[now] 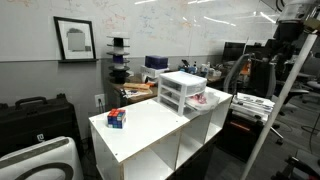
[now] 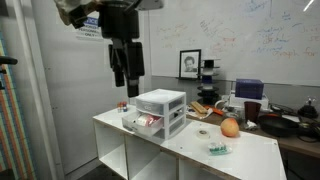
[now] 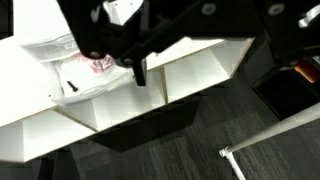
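Observation:
My gripper (image 2: 126,84) hangs high in front of the white shelf unit, pointing down, with nothing seen between its fingers. In the wrist view the fingers stand apart over the shelf's open side and the dark floor. A white drawer unit (image 1: 182,90) stands on the shelf top, below and beyond the gripper. Its lower drawer (image 2: 147,124) is pulled out and holds something red and white. From above, a red-and-white packet (image 3: 101,63) shows in clear plastic. A small red-and-blue box (image 1: 116,118) sits alone at one end of the shelf top.
A tape roll (image 2: 203,134), an orange round object (image 2: 230,127) and a clear plastic packet (image 2: 219,149) lie on the shelf top (image 2: 255,160). A slanted white pole (image 1: 283,90) stands near the arm. The shelf top between box and drawers is clear.

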